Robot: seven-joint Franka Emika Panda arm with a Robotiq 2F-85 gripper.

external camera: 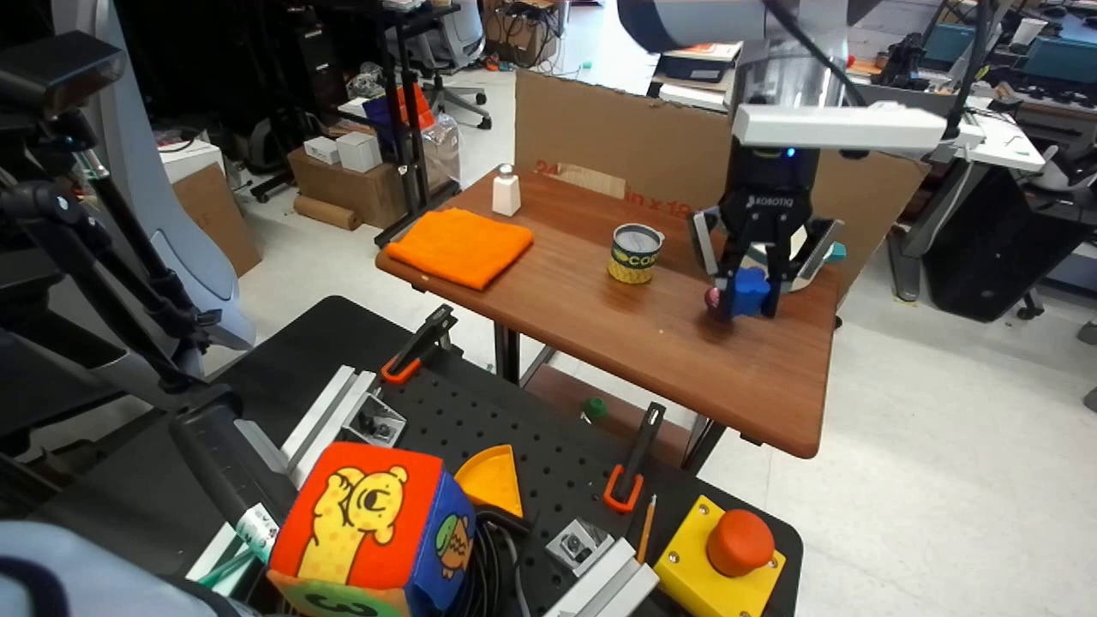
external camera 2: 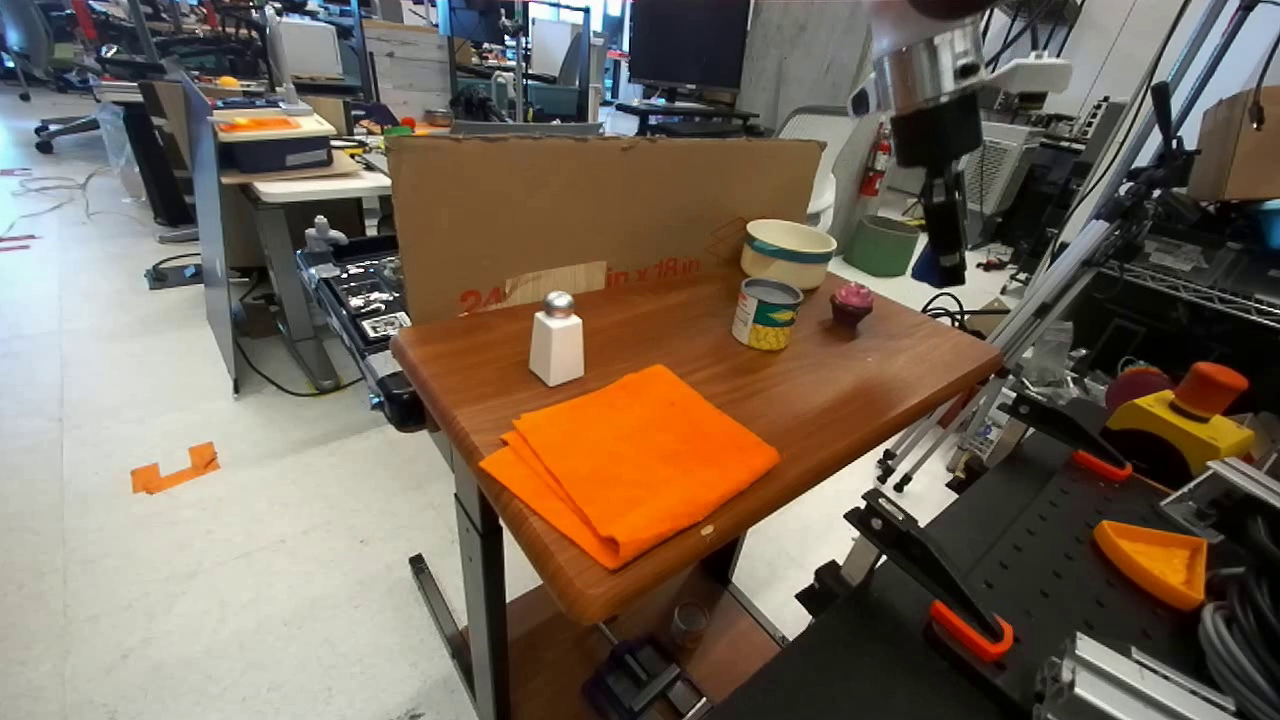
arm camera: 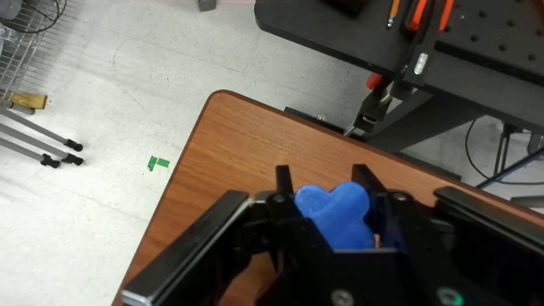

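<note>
A blue lobed block (arm camera: 336, 211) is pinched between the two fingertips of my gripper, which is shut on it. In exterior view 1 the block (external camera: 750, 292) hangs above the right part of the wooden table, with my gripper (external camera: 752, 298) pointing down around it. Exterior view 2 shows the gripper (external camera 2: 948, 264) raised past the table's right side; only a bit of blue (external camera 2: 926, 266) shows beside its fingers.
On the wooden table (external camera 2: 840, 384) stand a corn can (external camera 2: 765, 314), a pink-topped cupcake (external camera 2: 852, 302), a cream bowl (external camera 2: 787, 252) and a white shaker (external camera 2: 557, 342). An orange cloth (external camera 2: 642, 450) lies at the left. Cardboard (external camera 2: 576, 204) walls the back edge. The table's front right is clear.
</note>
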